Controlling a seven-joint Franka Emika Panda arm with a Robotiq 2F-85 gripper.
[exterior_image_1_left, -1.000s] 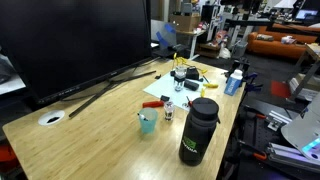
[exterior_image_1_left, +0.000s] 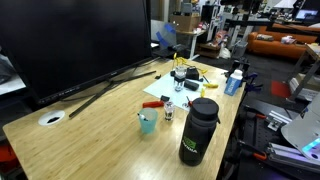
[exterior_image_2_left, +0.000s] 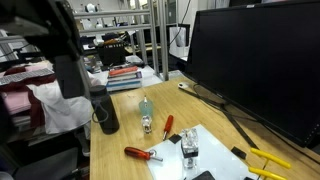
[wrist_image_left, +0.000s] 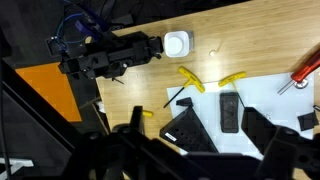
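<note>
My gripper hangs above the table in the wrist view, its dark fingers spread apart with nothing held between them. Beneath it, a small black block (wrist_image_left: 229, 112) lies on a white sheet (wrist_image_left: 262, 92). Beside the sheet are a yellow tool handle (wrist_image_left: 189, 76) and another yellow piece (wrist_image_left: 232, 78). A red-handled tool (wrist_image_left: 308, 66) shows at the right edge. In exterior view 2, a red-handled screwdriver (exterior_image_2_left: 138, 153) lies near the sheet. The table edge and the arm's dark, blurred body hide part of that view.
A tall black canister (exterior_image_1_left: 199, 132), a pale green cup (exterior_image_1_left: 147, 121) and a blue bottle (exterior_image_1_left: 234, 82) stand on the table. A large black monitor (exterior_image_1_left: 70, 50) lines the back. Bare wood lies at the front left.
</note>
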